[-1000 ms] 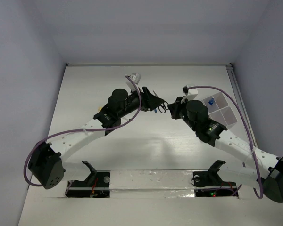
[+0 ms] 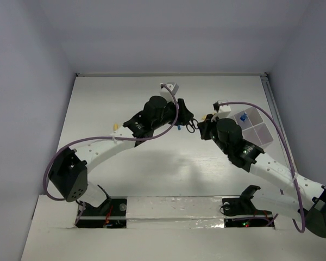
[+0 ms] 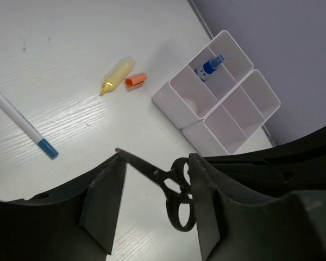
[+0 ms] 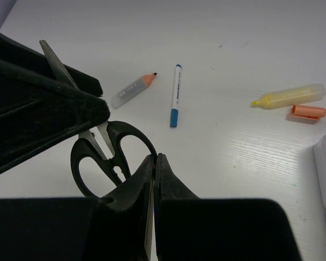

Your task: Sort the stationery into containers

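Black-handled scissors (image 4: pixel 119 157) hang between my grippers, blades pointing up-left in the right wrist view. My right gripper is shut on a handle. My left gripper is part open around the scissors, its black fingers beside the blades. A white marker with blue cap (image 3: pixel 22 122), a yellow glue tube (image 3: pixel 117 76) and an orange cap (image 3: pixel 135 80) lie on the table. An orange-tipped grey pen (image 4: pixel 133 89) shows in the right wrist view.
Two white divided containers (image 3: pixel 176 106) stand at the right, one holding a blue item (image 3: pixel 206 69). The front middle of the table (image 2: pixel 168 168) is clear.
The left arm has shifted right and to the back, toward the scissors and right gripper. The right arm has moved slightly since a second ago.
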